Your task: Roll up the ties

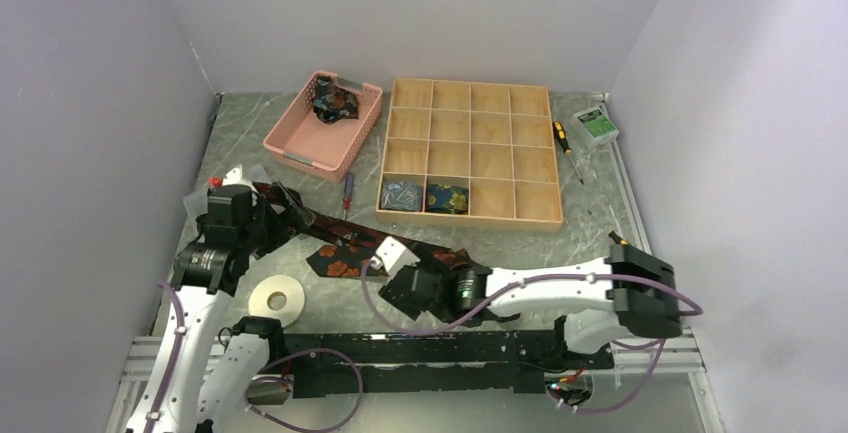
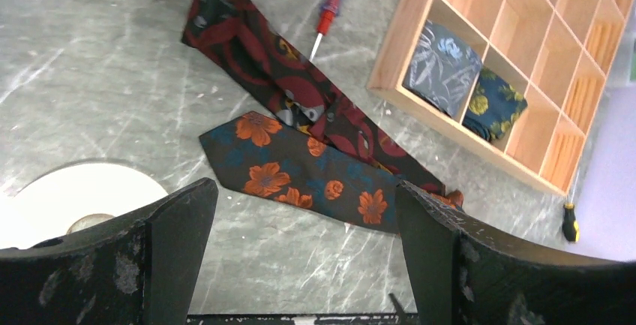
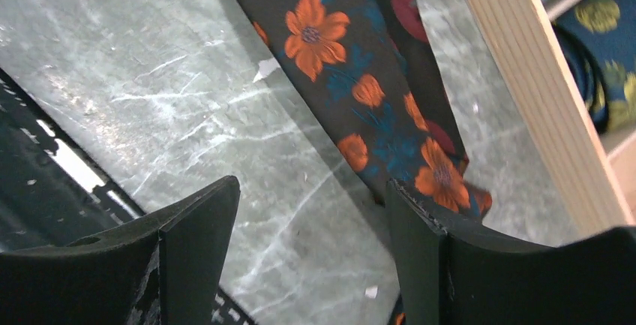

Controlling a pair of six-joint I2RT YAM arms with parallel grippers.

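Observation:
A dark tie with orange flowers [image 1: 338, 261] lies in folds across the table, its pointed end to the left. In the left wrist view its floral face [image 2: 300, 171] shows, with the dark red patterned side [image 2: 289, 77] folded alongside. My left gripper [image 1: 297, 216] stands open above the tie's far-left stretch, nothing between its fingers. Over the near-middle of the tie, my right gripper [image 1: 385, 278] is open as well; the floral cloth [image 3: 360, 92] passes below its right finger [image 3: 412, 220]. My right arm hides the tie's right end from above.
Behind stands a wooden compartment box [image 1: 480, 221] with two rolled ties in its front row. A pink basket [image 1: 300, 158] holds another dark tie. A screwdriver [image 1: 348, 191] lies between them; a white tape roll [image 1: 277, 300] sits front left.

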